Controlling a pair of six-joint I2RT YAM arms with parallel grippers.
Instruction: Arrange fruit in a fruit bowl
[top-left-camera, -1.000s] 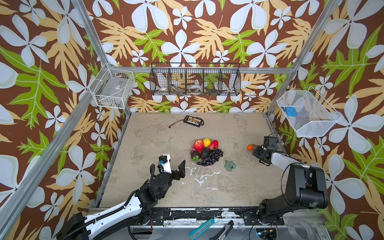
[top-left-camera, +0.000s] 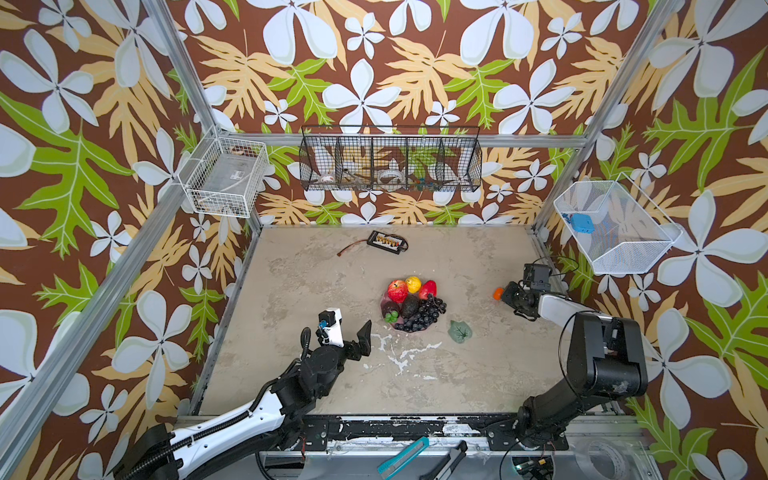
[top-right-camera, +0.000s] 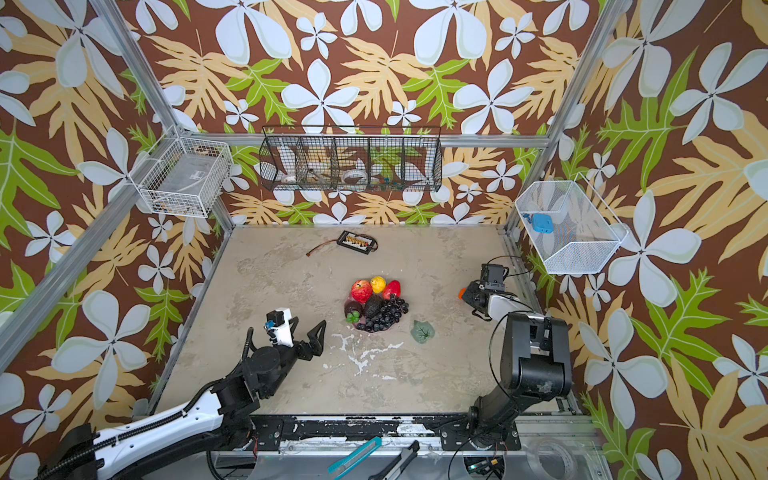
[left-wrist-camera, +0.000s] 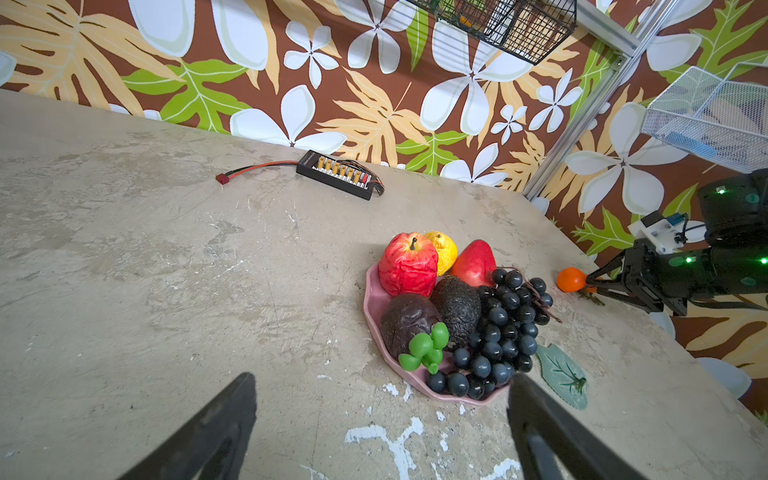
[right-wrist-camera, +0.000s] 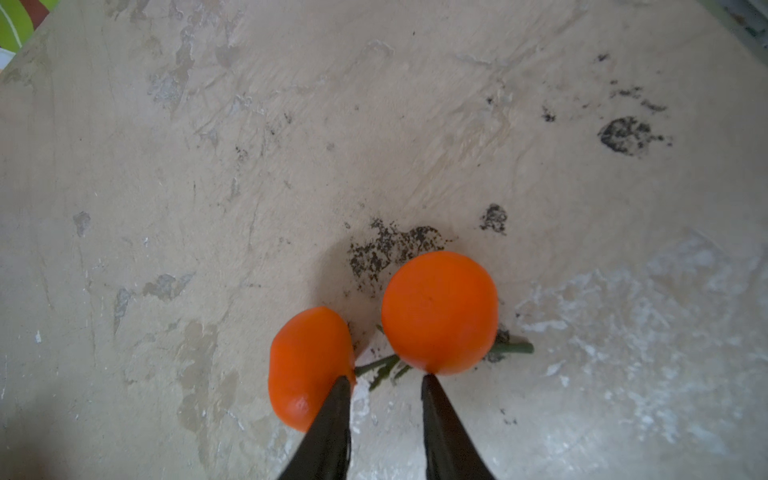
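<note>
A pink bowl (left-wrist-camera: 374, 320) on the table holds a red apple (left-wrist-camera: 408, 264), a yellow fruit (left-wrist-camera: 444, 248), a red pear (left-wrist-camera: 474, 262), dark fruits (left-wrist-camera: 406, 320) and black grapes (left-wrist-camera: 496, 352). Two small orange fruits on green stems, one left (right-wrist-camera: 310, 364), one right (right-wrist-camera: 439, 310), lie at the table's right side; my right gripper is just at them, fingers part open below and between them, holding nothing visible. My left gripper stands open and empty, facing the bowl from the front left.
A green leaf (top-left-camera: 460, 330) lies right of the bowl. A black connector board (top-left-camera: 386, 241) lies at the back. Wire baskets (top-right-camera: 560, 248) hang on the walls. The table's left half is clear.
My right gripper has moved slightly leftward and toward the back, over the orange fruits, now partly hiding them in the top left view. The left arm and bowl are unchanged.
</note>
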